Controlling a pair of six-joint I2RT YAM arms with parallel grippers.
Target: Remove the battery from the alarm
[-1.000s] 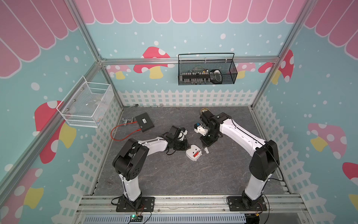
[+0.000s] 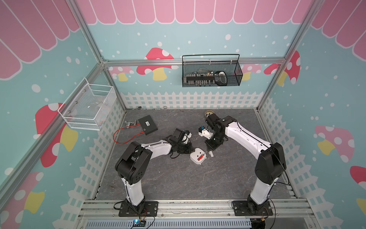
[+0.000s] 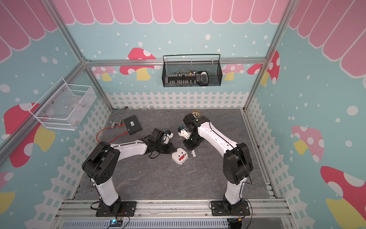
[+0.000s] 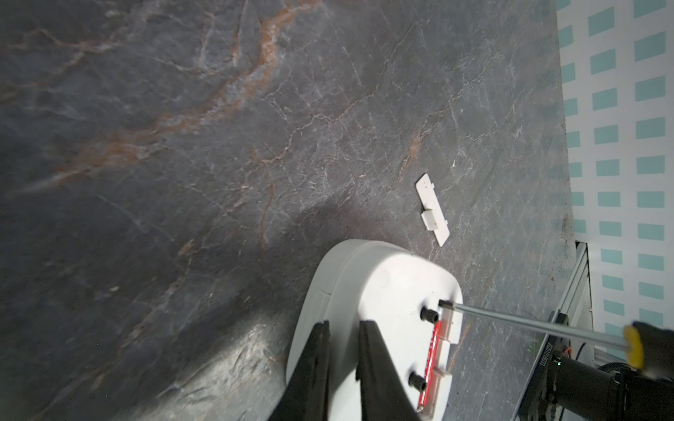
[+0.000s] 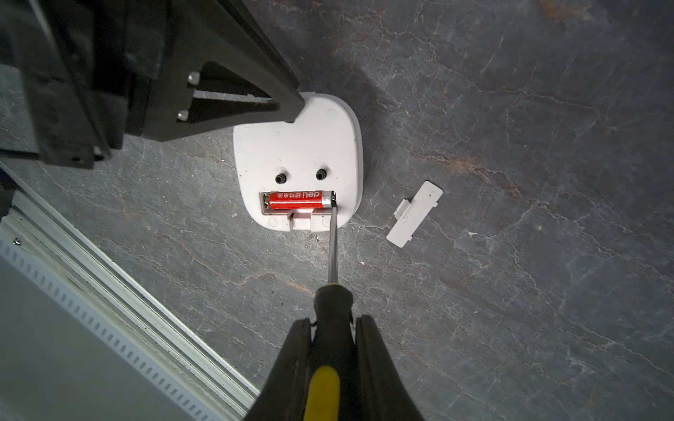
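The white alarm [image 5: 298, 147] lies on its face, its red battery [image 5: 297, 200] in the open compartment. My left gripper is shut on the alarm's upper edge. My right gripper holds a screwdriver with a black and yellow handle [image 5: 324, 393]; its steel tip reaches into the compartment at the battery's metal end, at the right of the right wrist view. The detached battery cover [image 5: 414, 214] lies on the table beside the alarm.
A dark box [image 2: 147, 124] with a red lead lies at the back left. A round object [image 2: 209, 112] sits behind the right arm. A black wire basket [image 2: 211, 81] hangs on the back wall, a white one [image 2: 87, 122] on the left. The front table is clear.
The right arm has shifted very slightly. The alarm, cover and left arm look unchanged.
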